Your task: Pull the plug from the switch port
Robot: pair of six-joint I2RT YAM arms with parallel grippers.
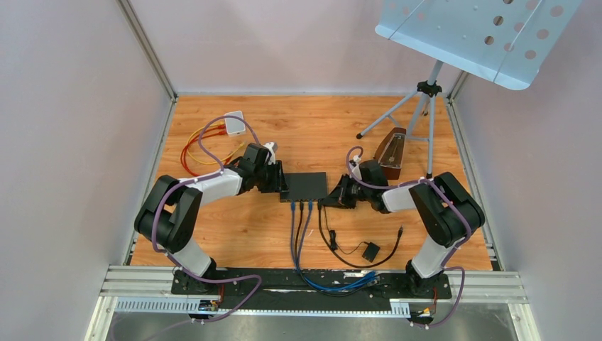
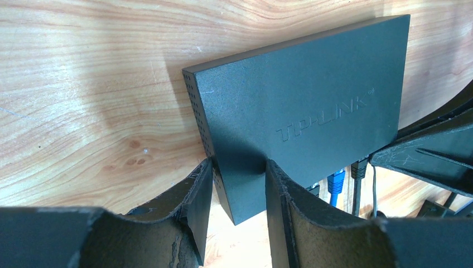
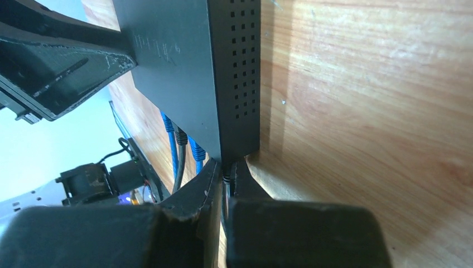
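The dark switch (image 2: pixel 312 100) lies flat mid-table, with blue and black cables plugged along its front edge. My left gripper is shut on its left end, one finger on the side wall and the other over the top. At the front right corner, my right gripper is shut. A black plug (image 3: pixel 226 175) shows between its fingertips, close under the switch edge; whether they grip it cannot be told. Other plugs sit in a row: two blue plugs (image 2: pixel 336 180) and two black plugs (image 2: pixel 358 168).
Toward the front lie a loose black cable (image 1: pixel 369 266) and a small black adapter (image 1: pixel 370 251). A white box (image 1: pixel 234 123) with red and yellow cables is at the back left. A metronome (image 1: pixel 391 153) and a stand (image 1: pixel 431 89) occupy the back right. The back middle is clear.
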